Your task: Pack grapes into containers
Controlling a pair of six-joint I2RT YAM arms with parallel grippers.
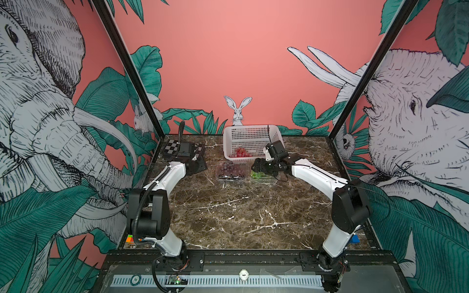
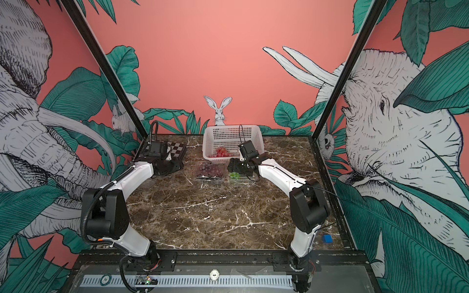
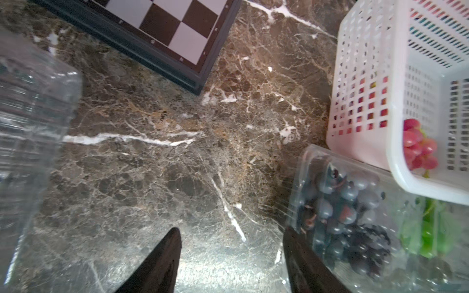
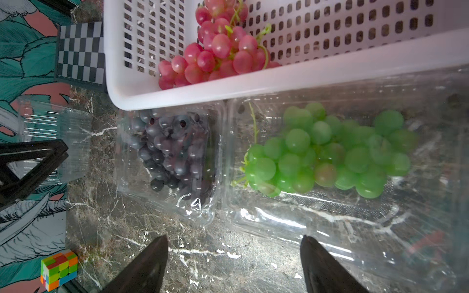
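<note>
Red grapes point(image 4: 219, 46) lie in the white basket point(image 4: 293, 73) at the back. Just in front of it stand two clear containers side by side. Dark grapes point(image 4: 171, 151) fill the left container point(image 3: 312, 156), and green grapes point(image 4: 322, 151) sit in the right container point(image 4: 273, 219). Over the green grapes hovers my right gripper, fingers wide apart and nothing between them. Left of the dark grapes, above bare marble, my left gripper has its fingers apart and empty. Another clear container point(image 4: 53, 131), apparently empty, stands at the left.
A chequered board point(image 3: 171, 29) lies at the back left. Toward the front corners are a coloured cube point(image 4: 58, 268) on the left and a blue block point(image 2: 327, 238) on the right. The marble in front of the containers is clear.
</note>
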